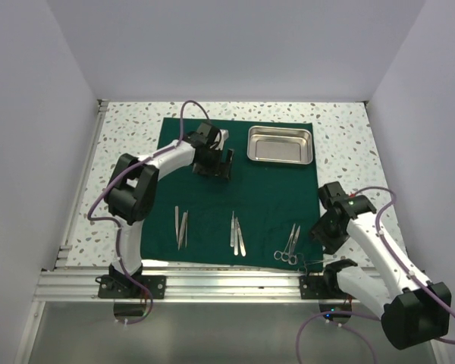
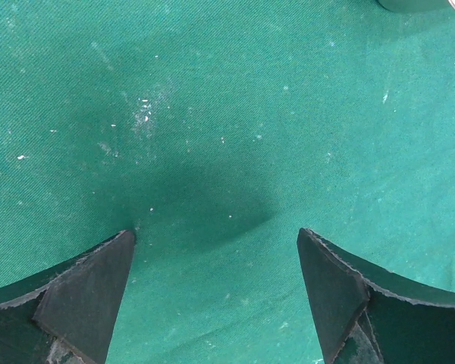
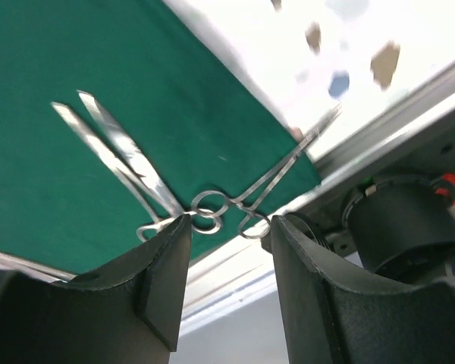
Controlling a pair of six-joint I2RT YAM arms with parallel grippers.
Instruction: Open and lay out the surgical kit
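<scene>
A dark green cloth (image 1: 265, 201) is spread flat on the table. Near its front right corner lie two ring-handled instruments (image 1: 288, 246) side by side. A third, a thin clamp (image 3: 277, 178), rests beside them with its rings on the cloth and its tips past the cloth's edge. My right gripper is over the rings, fingers apart, nothing clamped between them. Over bare cloth at the back, my left gripper stands open and empty. Straight tools lie in two groups, one at the front left (image 1: 182, 229), another at front centre (image 1: 237, 233).
An empty steel tray (image 1: 280, 160) sits on the cloth at the back right. A metal rail (image 1: 212, 277) runs along the front edge. The cloth's middle is free, and the tray's edge shows at the left wrist view's upper corner.
</scene>
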